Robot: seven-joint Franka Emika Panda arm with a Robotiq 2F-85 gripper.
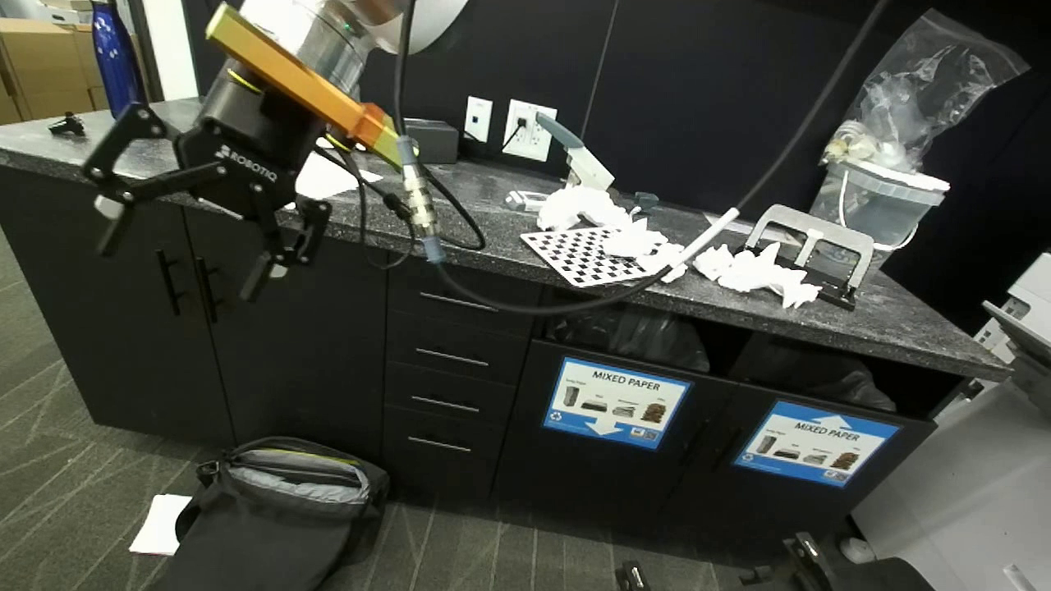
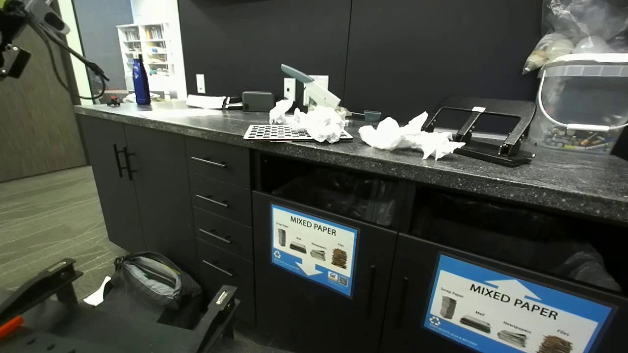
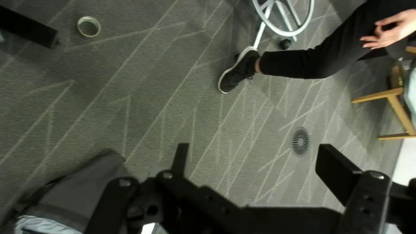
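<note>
My gripper [image 1: 182, 271] hangs tilted in front of the counter's left part, its fingers wide apart and nothing between them. In the wrist view the open gripper faces the carpeted floor. Crumpled white paper [image 1: 581, 208] lies on and around a black-and-white checkered board [image 1: 579, 258] on the counter. Another crumpled paper [image 2: 406, 138] rests to the right, beside a black laptop stand [image 2: 494, 132]. Behind the board, a grey-and-white handled device [image 2: 315, 88] leans up. Part of a flat white sheet [image 1: 325, 182] shows behind the gripper.
A blue bottle [image 2: 141, 82] stands at the counter's left end, and a clear bucket [image 2: 580, 106] at the right. Below are bins with mixed paper signs [image 1: 616, 402]. A grey bag [image 1: 286, 512] sits on the floor. A person's leg [image 3: 304, 64] shows in the wrist view.
</note>
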